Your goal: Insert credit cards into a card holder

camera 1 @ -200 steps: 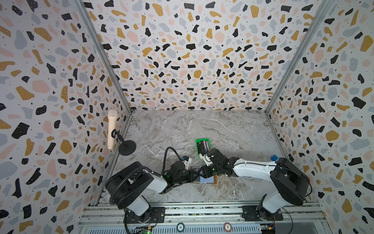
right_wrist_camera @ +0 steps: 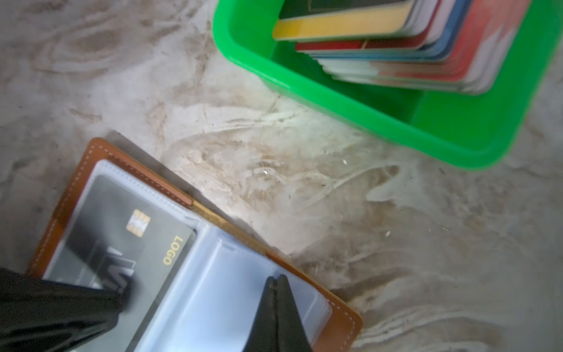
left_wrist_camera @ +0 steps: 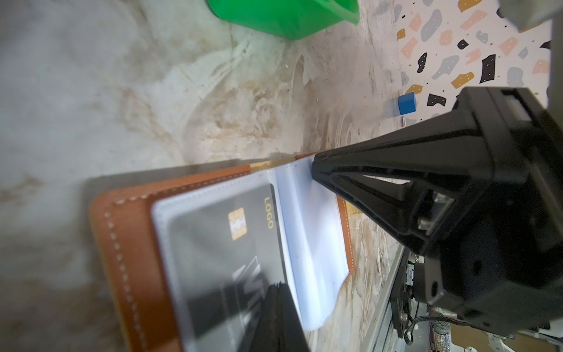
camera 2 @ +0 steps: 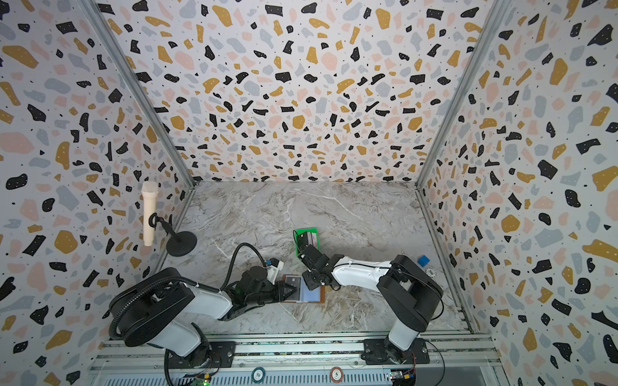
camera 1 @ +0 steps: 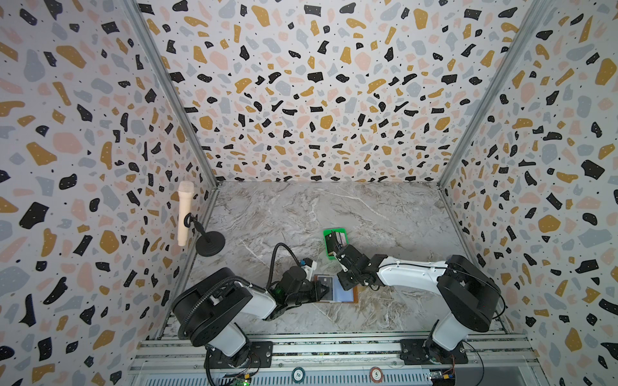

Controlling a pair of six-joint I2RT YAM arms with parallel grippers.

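The open brown card holder (left_wrist_camera: 132,246) lies on the marble table. A grey card (right_wrist_camera: 123,234) with chip and LOGO sits in its left sleeve; the right clear sleeve (right_wrist_camera: 217,299) shows no card. My left gripper is shut, its tips over the grey card. My right gripper is shut, its tips at the upper edge of the right sleeve, nothing visible between them. Behind the holder, a green bin (right_wrist_camera: 375,114) holds a stack of cards (right_wrist_camera: 363,23) of several colours.
A black stand (camera 1: 209,243) with a pale cylinder (camera 1: 184,212) is at the left of the table. A blue block (camera 2: 423,260) lies at the far right. The back of the table is clear.
My right gripper and arm have shifted a little from low over the middle of the holder, exposing more of the right sleeve. The left arm looks almost unchanged.
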